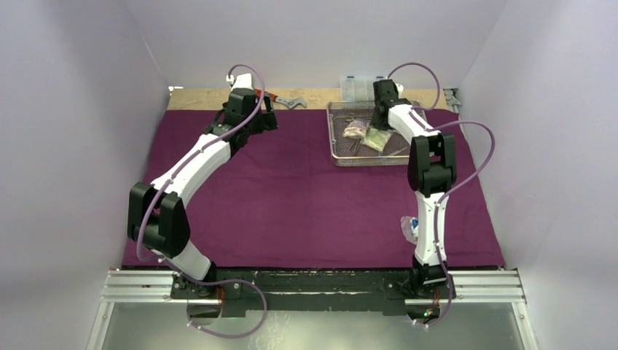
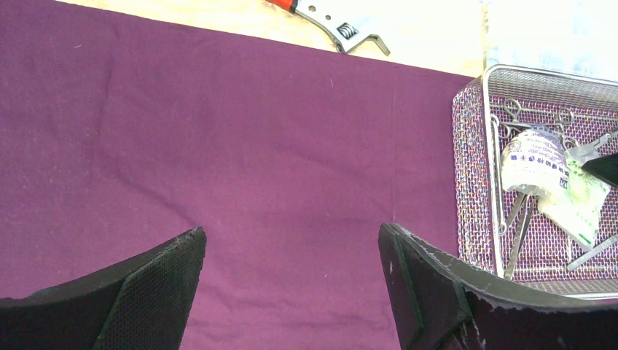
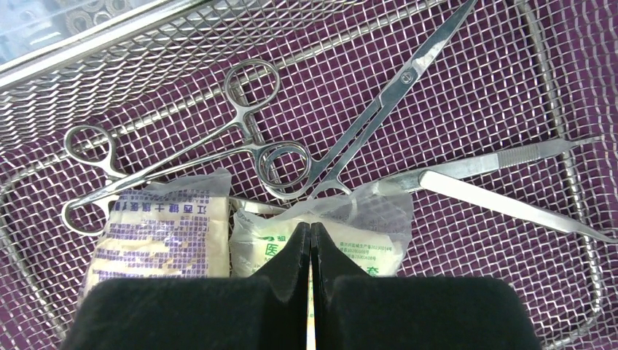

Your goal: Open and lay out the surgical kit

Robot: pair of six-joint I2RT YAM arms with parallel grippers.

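A wire mesh basket point(image 1: 344, 158) sits at the back right of the purple cloth, holding steel scissors point(image 3: 408, 76), clamps point(image 3: 245, 109), tweezers point(image 3: 503, 200), a purple-printed packet point(image 3: 157, 233) and a green-printed packet point(image 3: 357, 246). My right gripper is over the green packet with its fingers shut together; whether anything thin is pinched at the tips cannot be made out. My left gripper stands open above bare cloth left of the basket.
An adjustable wrench point(image 1: 291, 102) and a clear plastic case point(image 1: 357, 86) lie along the back strip. A small plastic bag point(image 1: 408, 230) lies at the front right, partly hidden by the right arm. The cloth's middle is clear.
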